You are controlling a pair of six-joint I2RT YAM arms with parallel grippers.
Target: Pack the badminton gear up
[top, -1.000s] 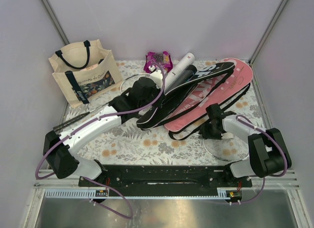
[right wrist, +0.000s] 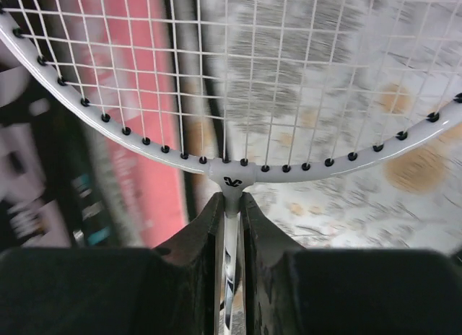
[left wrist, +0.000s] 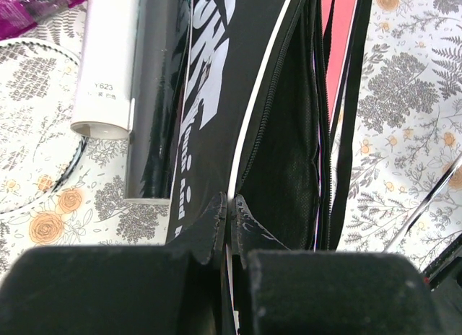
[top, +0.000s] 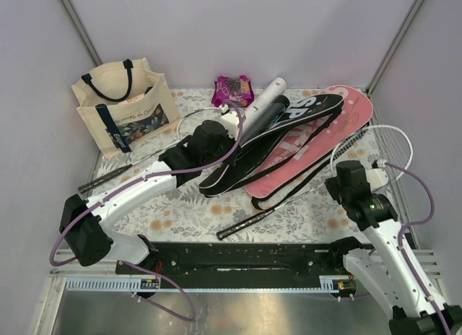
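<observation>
The black-and-pink racket bag [top: 354, 107] lies diagonally at centre right, its black side gaping along a zipper. My left gripper is shut on the white-piped edge of the black flap [left wrist: 213, 82], holding it up. At the right, my right gripper is shut on the shaft of a white racket [right wrist: 234, 175], just below its head. The racket is raised, its dark handle [top: 245, 225] pointing front left. A second racket [top: 105, 180] lies at the left, partly hidden by my left arm.
A white tube [top: 271, 97] and a dark tube [left wrist: 153, 118] lie along the bag's left side. Behind them sits a purple packet [top: 233, 91]. The canvas tote [top: 148, 122] stands open at back left. Patterned cloth [top: 188, 216] is bare at front centre.
My right gripper has moved right and lifted the racket, whose head now stands up at the right and whose handle is angled. The left arm has barely moved.
</observation>
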